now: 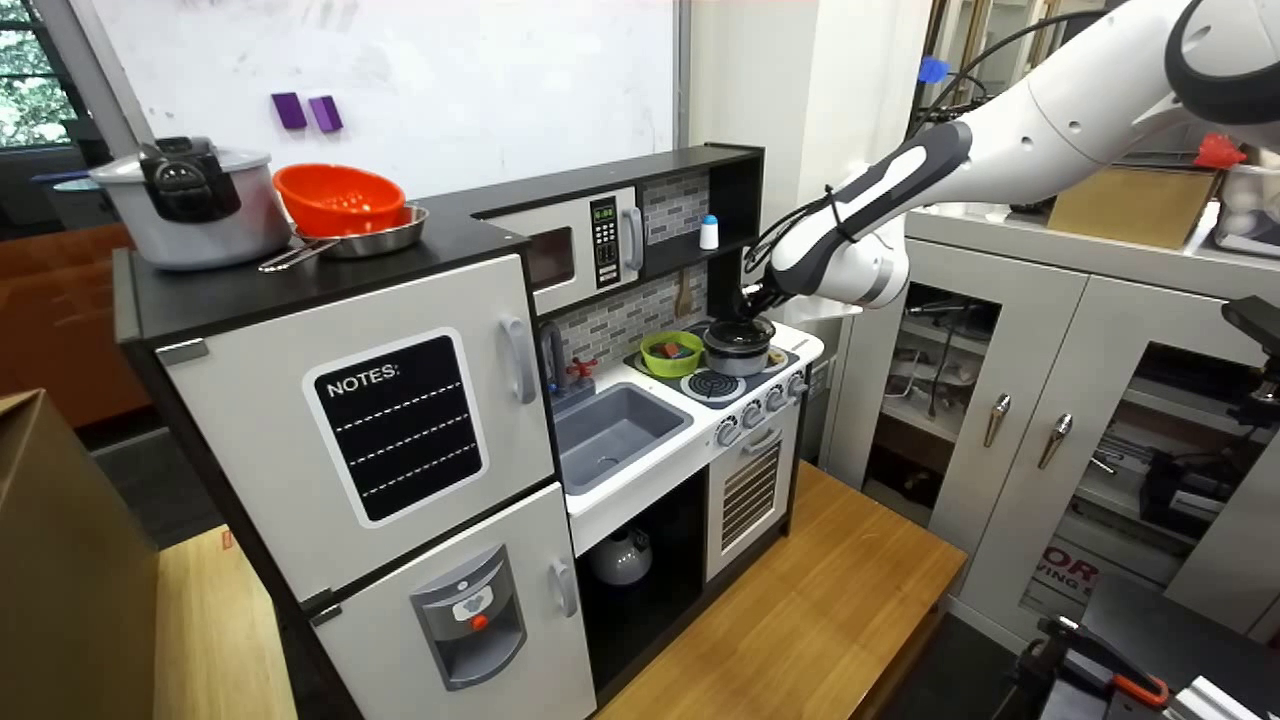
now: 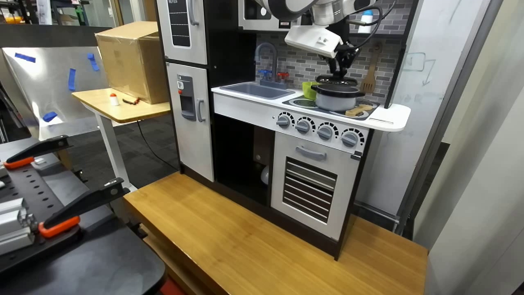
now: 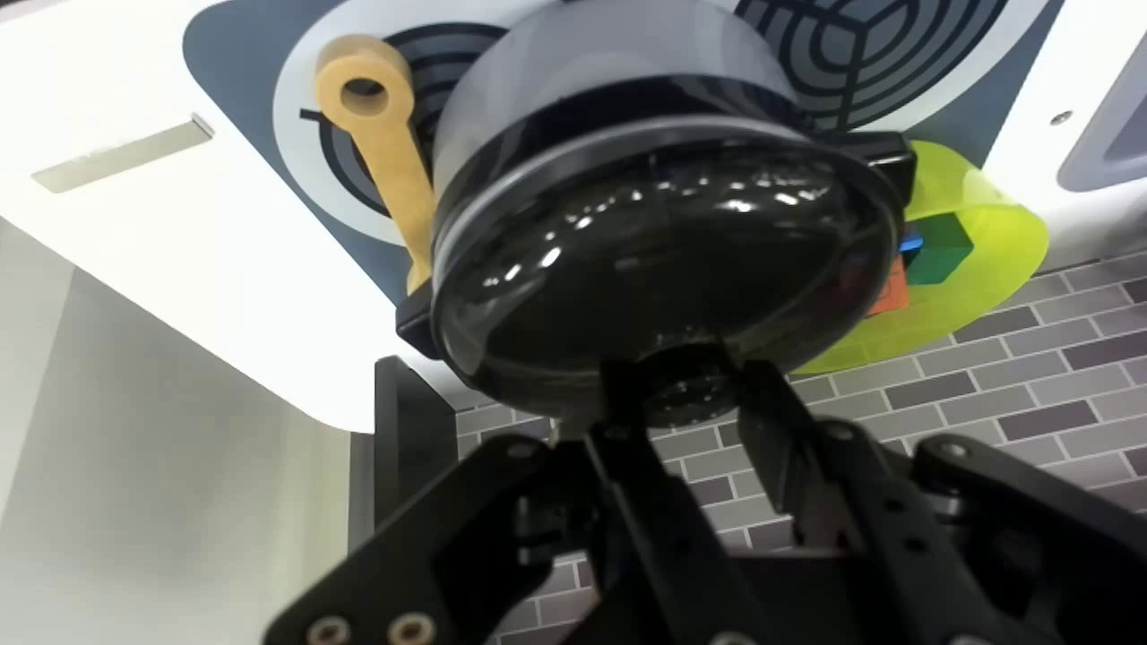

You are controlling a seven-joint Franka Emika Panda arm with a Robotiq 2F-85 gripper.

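A grey pot (image 2: 336, 102) with a black rim and side handles stands on the stove. Just over it is a dark, see-through lid (image 3: 667, 258), whose knob lies between the fingers of my gripper. The gripper is shut on that knob. In exterior view 2 the lid (image 2: 336, 79) looks slightly raised above the pot's rim, toward its back; in exterior view 1 lid (image 1: 739, 332) and pot (image 1: 735, 360) overlap, so any gap there is hard to judge. The lid hides the pot's inside in the wrist view.
Beside the pot sits a green bowl (image 1: 669, 360) holding coloured blocks. A wooden utensil (image 3: 382, 150) lies against the pot's other side. The tiled wall (image 3: 968, 387) is close behind, and a bare burner (image 1: 713, 384) is in front.
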